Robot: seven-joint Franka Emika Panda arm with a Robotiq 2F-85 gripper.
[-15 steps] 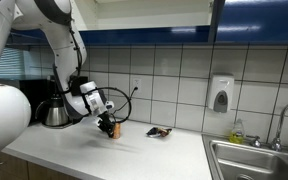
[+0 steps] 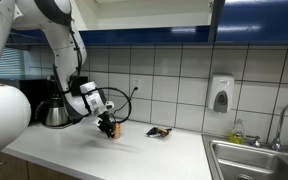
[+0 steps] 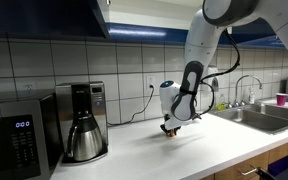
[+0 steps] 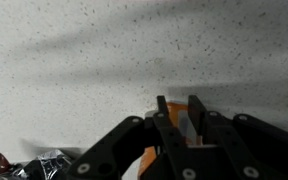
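Observation:
An orange object (image 2: 117, 130) stands on the white counter at my gripper (image 2: 109, 129). Its orange and whitish surface (image 4: 176, 112) shows between and below the gripper's fingertips in the wrist view. The two dark fingertips stand a small gap apart there, with the gripper right over the object. Whether the fingers press on it cannot be told, and the gripper's own body hides much of it. In the second exterior view the gripper (image 3: 170, 131) is low by the counter, with a bit of orange beside it.
A dark, shiny crumpled packet (image 2: 158, 132) lies on the counter (image 2: 134, 158) to the right. Beyond it is the sink (image 2: 246, 160). A coffee maker (image 3: 82, 122) and a microwave (image 3: 16, 140) stand along the wall. The counter's front is clear.

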